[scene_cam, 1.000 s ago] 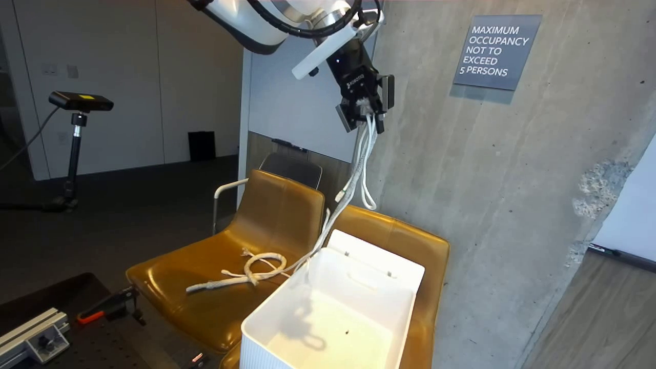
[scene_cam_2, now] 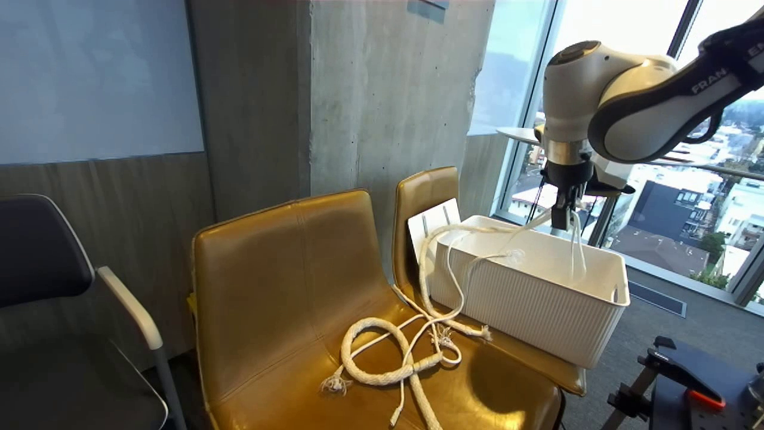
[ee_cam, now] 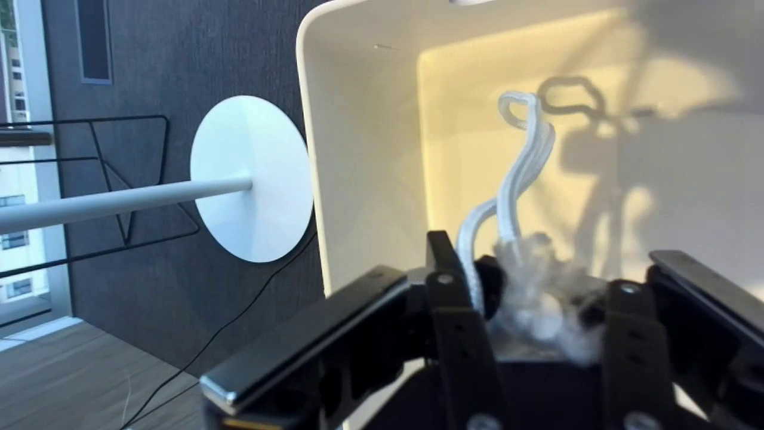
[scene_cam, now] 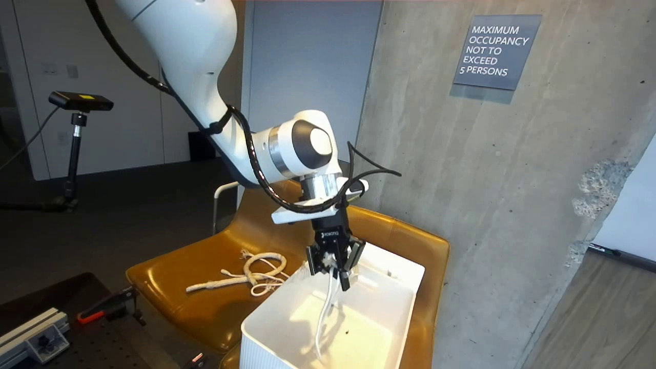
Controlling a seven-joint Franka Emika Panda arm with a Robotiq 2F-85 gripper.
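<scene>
My gripper (scene_cam: 332, 264) is low at the mouth of the white bin (scene_cam: 409, 289), shut on the white rope (scene_cam: 322, 313). In the wrist view, fuzzy rope (ee_cam: 548, 319) lies between the dark fingers, and looped white strands (ee_cam: 523, 172) hang into the bin. From the other side, more rope (scene_cam_2: 427, 269) runs from the gripper (scene_cam_2: 562, 215) over the bin's near-left rim down to the chair seat. A thicker coil (scene_cam_2: 376, 376) with frayed ends lies on that seat. Exactly how the fingers pinch the rope is blurred.
The bin (scene_cam_2: 530, 312) stands on one tan chair beside another tan chair (scene_cam_2: 286, 286). A concrete wall (scene_cam: 492, 203) rises behind them. In the wrist view, a white round base (ee_cam: 250, 179) stands on the floor outside the bin.
My gripper has come down from high above the chairs to the bin's mouth, bringing the rope with it. Strands now hang inside the bin. The coil on the chair looks unmoved.
</scene>
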